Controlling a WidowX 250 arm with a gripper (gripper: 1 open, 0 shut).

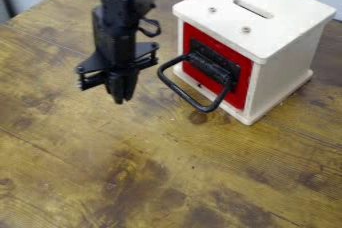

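A white wooden box [281,62] with a slot on top and a red front panel [234,94] stands at the right. A black loop handle [201,103] sticks out from the black fitting on that panel toward the left. My black gripper [118,84] hangs left of the handle, apart from it, with its fingers close together and nothing visible between them.
The wooden table [94,172] is clear in front and to the left. A pale wall or edge shows at the top left corner.
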